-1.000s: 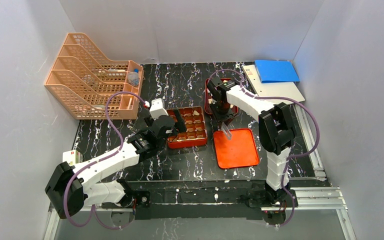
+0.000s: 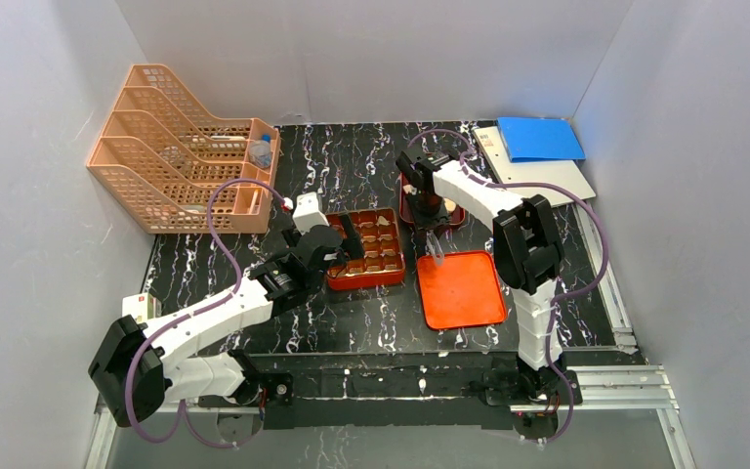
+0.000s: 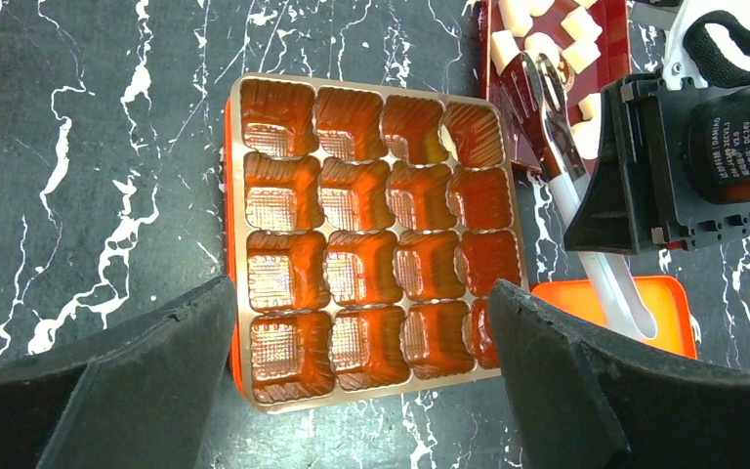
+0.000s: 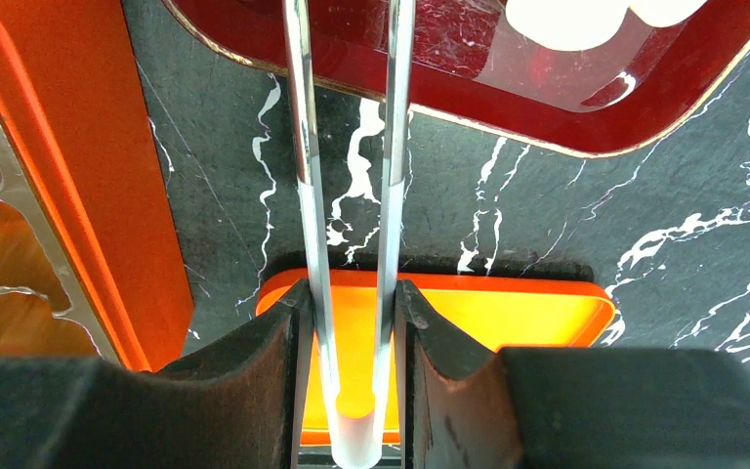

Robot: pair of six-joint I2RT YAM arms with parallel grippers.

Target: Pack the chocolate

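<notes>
The orange chocolate box (image 3: 342, 283) has a gridded insert whose cells look empty, except for one pale piece (image 3: 448, 142) at the upper right. Over the box, my left gripper is open with nothing between its fingers. A pair of metal tongs (image 4: 311, 210) is gripped by my right gripper, a finger on either side. The tongs' two arms stand slightly apart, pointing at the dark red tray (image 4: 469, 112), which holds several cream chocolates (image 3: 581, 24). Whether the tips hold a piece cannot be told.
An orange-red lid (image 2: 462, 293) lies flat in front of the red tray. A peach rack (image 2: 186, 156) fills the back left; a blue folder (image 2: 539, 139) lies at the back right. The dark marbled table is bare left of the box.
The left arm, box and lid have stayed put.
</notes>
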